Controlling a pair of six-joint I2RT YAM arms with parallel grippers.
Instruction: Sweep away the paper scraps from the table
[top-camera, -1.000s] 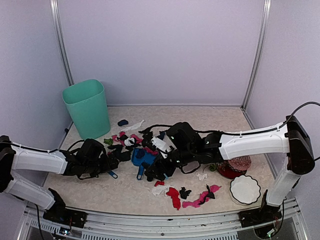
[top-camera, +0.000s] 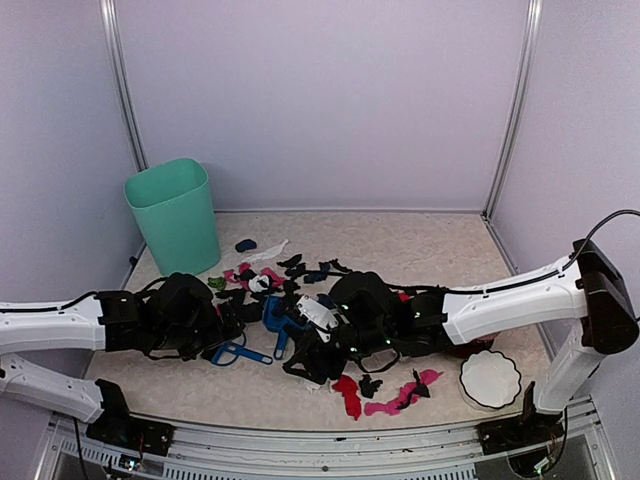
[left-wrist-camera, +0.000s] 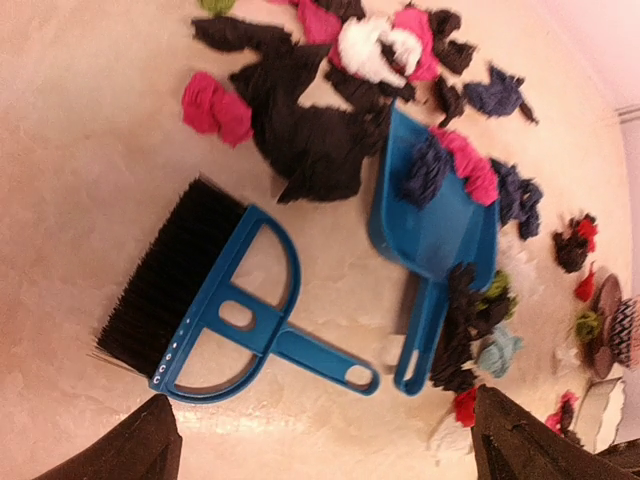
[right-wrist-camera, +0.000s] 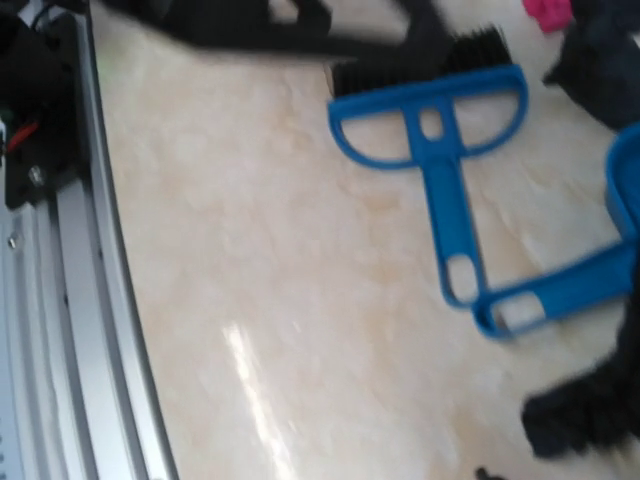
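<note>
The blue brush (left-wrist-camera: 250, 320) with black bristles lies flat on the table, its handle end close to the handle of the blue dustpan (left-wrist-camera: 430, 220). A dark blue and a pink scrap (left-wrist-camera: 465, 165) rest in the pan. My left gripper is open above the table near the brush, nothing between its fingers. In the top view my right gripper (top-camera: 310, 370) hangs low just in front of the dustpan; whether it is open or shut cannot be made out. Black, pink and white scraps (left-wrist-camera: 315, 145) lie behind the brush, and a red scrap (top-camera: 348, 397) lies near the front.
A tall green bin (top-camera: 178, 225) stands at the back left. On the right is a white scalloped plate (top-camera: 490, 379), with a reddish bowl partly hidden by the right arm. The back right of the table is clear.
The brush handle now shows farther right, near the dustpan handle. My left gripper has come off the brush handle. My right gripper has shifted slightly toward the front.
</note>
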